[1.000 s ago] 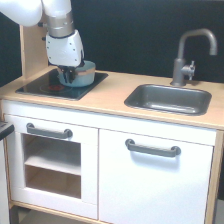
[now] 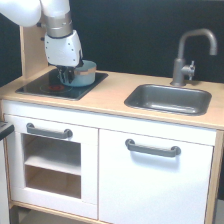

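Observation:
A blue-grey pot [image 2: 86,73] stands on the black stovetop [image 2: 45,84] at the left of the toy kitchen. My gripper [image 2: 66,76] points down from the upper left and sits at the pot's left side, overlapping it in view. Its dark fingers blend into the stovetop behind them. Whether they touch or grasp the pot cannot be made out, nor how far apart they stand.
To the right a metal sink [image 2: 168,98] is set into the wooden counter [image 2: 112,92], with a grey faucet [image 2: 182,65] behind it. The counter between stovetop and sink is clear. Below, the left cabinet [image 2: 52,160] has an open-looking front showing a shelf.
The arm's wrist has shifted very slightly to the left. The pot stays in nearly the same place on the stovetop.

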